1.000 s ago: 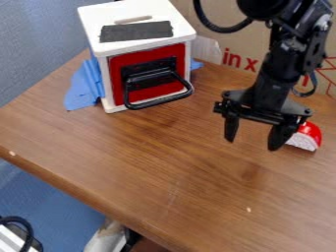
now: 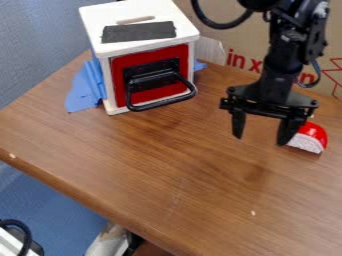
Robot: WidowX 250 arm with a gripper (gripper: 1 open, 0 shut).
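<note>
My black gripper [image 2: 262,124] hangs over the right part of the wooden table, its two fingers apart with nothing seen between them. Just behind its right finger, a red object with a white face [image 2: 309,141] lies on the table, partly hidden by the gripper. At the back left stands a white toy oven [image 2: 103,22] with a red front and a black handle, a dark pad on its top.
A blue cloth [image 2: 83,88] lies beside and behind the oven. A cardboard box [image 2: 233,30] stands along the back. The front and middle of the table [image 2: 147,175] are clear. The table's left edge drops to a blue floor.
Over the last second my gripper has shifted slightly, now a little to the right of where it was. The oven and red object stay in place.
</note>
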